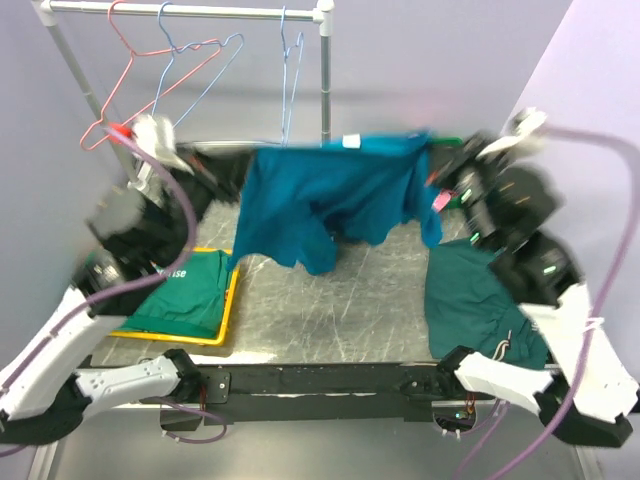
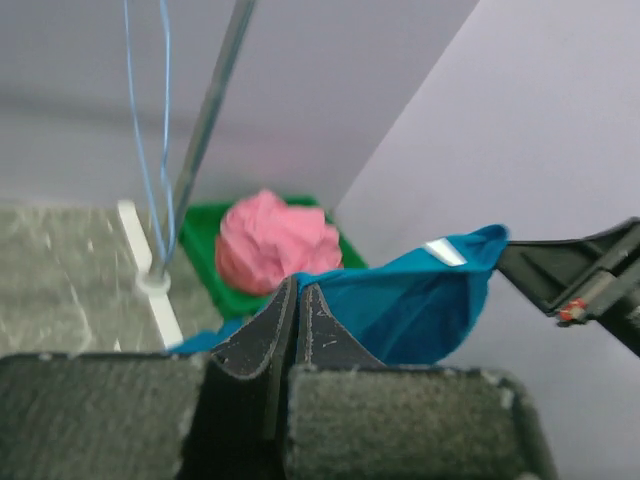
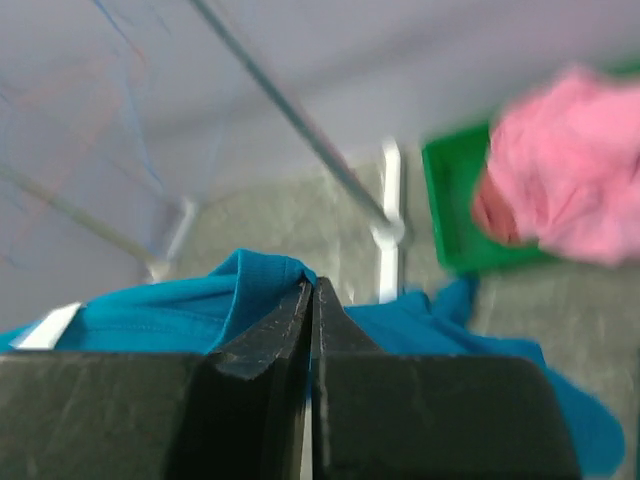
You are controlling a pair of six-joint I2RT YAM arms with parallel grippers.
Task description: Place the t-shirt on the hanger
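A teal t-shirt (image 1: pixel 335 190) hangs stretched between my two raised grippers in the top view, its lower part draping over the table. My left gripper is shut on one upper end of the cloth, and my right gripper is shut on the other. A white label shows on the top edge. Hangers hang on the rail (image 1: pixel 185 12) at the back left: a red one (image 1: pixel 125 70) and blue ones (image 1: pixel 215 70).
A yellow tray (image 1: pixel 229 300) with green cloth is at the front left. A dark green garment (image 1: pixel 475 310) lies at the right. A green bin (image 2: pixel 205 240) with pink cloth (image 3: pixel 560 170) is at the back right, beside the rack's post (image 1: pixel 326 90).
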